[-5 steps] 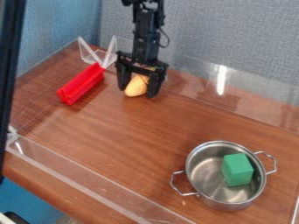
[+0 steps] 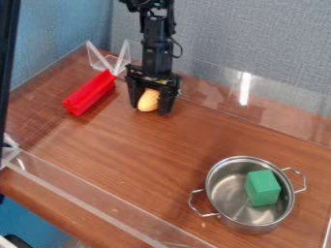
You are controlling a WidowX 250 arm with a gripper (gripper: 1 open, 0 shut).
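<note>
My black gripper is lowered at the back of the wooden table, its fingers open around a small yellowish-orange object that is partly hidden by them. A red elongated block lies to the left of the gripper. At the front right, a steel pot with two wire handles holds a green cube.
A clear plastic barrier runs along the back and the front left edge of the table. Clear plastic brackets stand at the back left corner. The middle of the table is clear.
The gripper has shifted slightly and sits a little lower around the yellowish object than a second ago. The pot, cube and red block are unchanged.
</note>
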